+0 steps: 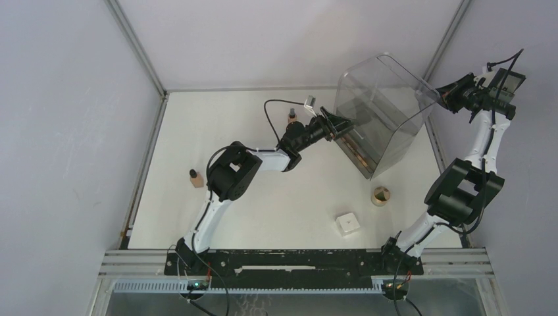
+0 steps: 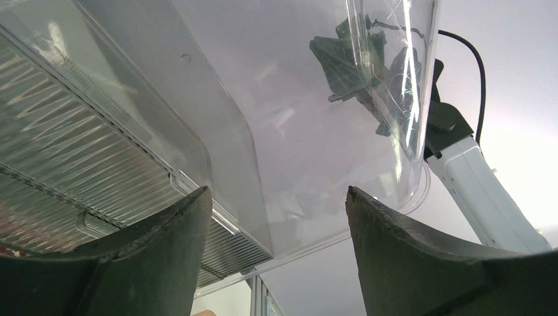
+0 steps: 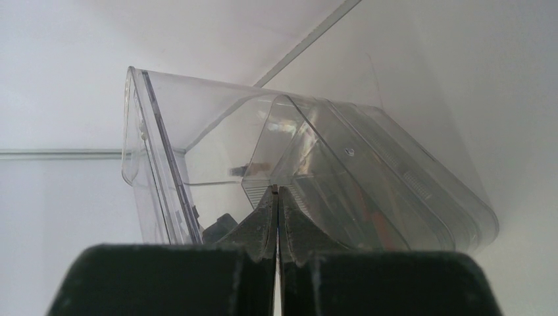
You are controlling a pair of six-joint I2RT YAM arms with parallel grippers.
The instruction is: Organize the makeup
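Note:
A large clear acrylic makeup organizer (image 1: 398, 148) with ribbed lower compartments stands at the back right, its lid section raised. My left gripper (image 1: 342, 128) is at its front left; in the left wrist view its fingertips (image 2: 279, 197) stand apart at the organizer, and what lies between them is hard to make out. My right gripper (image 1: 445, 97) is at the upper right edge of the organizer, shut with nothing visible between its fingers, the clear walls ahead of it in the right wrist view (image 3: 276, 191).
Foundation bottles stand at left (image 1: 196, 179) and behind my left wrist (image 1: 292, 114). A round gold container (image 1: 380, 196) and a white square item (image 1: 348, 224) lie at the front right. The middle front of the table is clear.

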